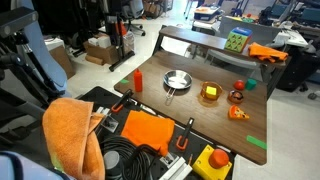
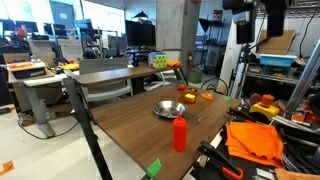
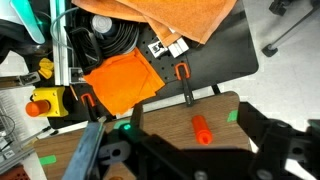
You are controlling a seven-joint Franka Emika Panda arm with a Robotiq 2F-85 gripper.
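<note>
In the wrist view my gripper stands open, its dark fingers wide apart and nothing held between them. Below it, lower in that view, a red bottle (image 3: 201, 130) shows in the gap. From the side, the same red bottle (image 2: 179, 133) stands upright near the corner of the wooden table (image 2: 130, 118), and the gripper is up in the air at the upper right, clear of everything. A metal pan (image 1: 177, 79) with a handle lies on the table. Near it are an orange see-through bowl (image 1: 210, 91) with a yellow block and an orange object (image 1: 238, 113).
A raised wooden shelf (image 1: 205, 38) runs along the back, carrying a green-yellow box (image 1: 237, 40) and an orange cloth (image 1: 265, 52). Black clamps (image 1: 184, 135) grip the table's edge. Beside it lie an orange cloth, black cables (image 1: 140, 158) and a yellow box with a red button (image 1: 217, 158).
</note>
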